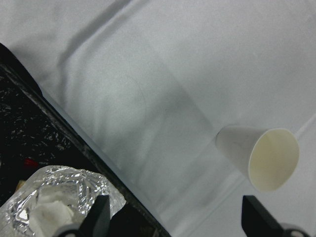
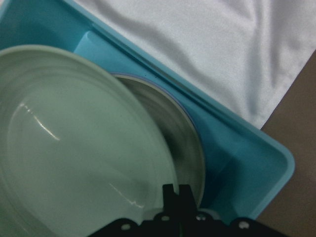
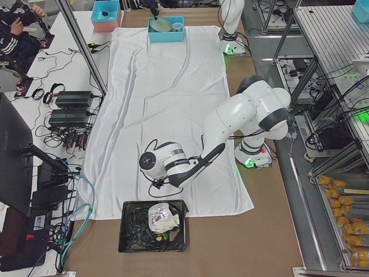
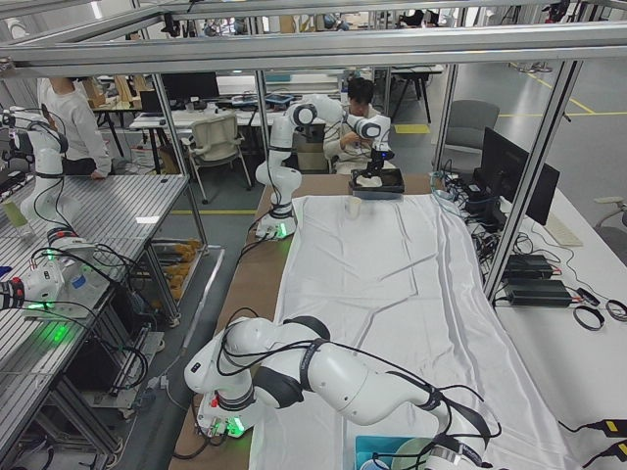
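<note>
A white paper cup (image 1: 256, 158) stands on the white cloth beside a black lined tray (image 3: 130, 231), which holds crumpled foil-like wrap (image 1: 64, 197) with white material. My left gripper hovers over tray edge and cloth, open, nothing between its fingers; in the camera left view the arm hides the cup. My right gripper is shut on the rim of a pale green plate (image 2: 79, 138), over a metal-lined round dish (image 2: 185, 148) in the blue bin (image 2: 237, 138).
The white cloth (image 3: 167, 98) between the two containers is clear except for the paper cup. Brown table (image 3: 219, 259) shows around it. Monitors and cables (image 3: 57, 133) line the left side, with metal frame posts alongside.
</note>
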